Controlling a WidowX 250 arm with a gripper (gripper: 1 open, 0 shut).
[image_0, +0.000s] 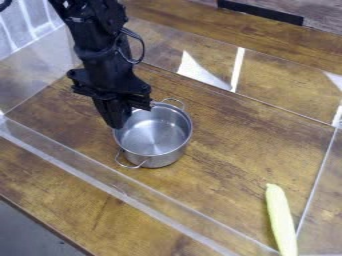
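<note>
My black gripper (123, 108) reaches down from the top left, its tips at the left rim of a steel pot (163, 138) with two wire handles; whether the tips are open or closed is unclear. A pale yellow, elongated object (281, 218) lies at the lower right, well apart from the pot.
The wooden table (227, 200) has bare room right of and below the pot. Clear panels or edges run along the left, back and right, with white triangular pieces near the back.
</note>
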